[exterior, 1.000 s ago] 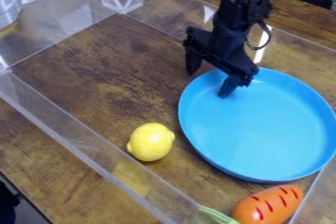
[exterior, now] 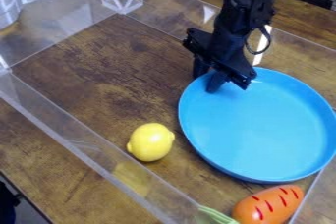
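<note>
The black gripper (exterior: 218,69) reaches down from the top over the upper-left rim of a large blue plate (exterior: 256,130). Its fingertips are dark and bunched near the rim; whether anything is between them is unclear. A yellow lemon (exterior: 151,141) lies on the wooden floor left of the plate's lower edge.
An orange carrot toy (exterior: 268,204) with a pale green top lies at the bottom right. Clear plastic walls (exterior: 79,140) border the wooden surface. The left middle of the wood is bare.
The fingers at the plate's upper-left rim have shifted slightly and look more bunched together. The plate, lemon and carrot are unmoved.
</note>
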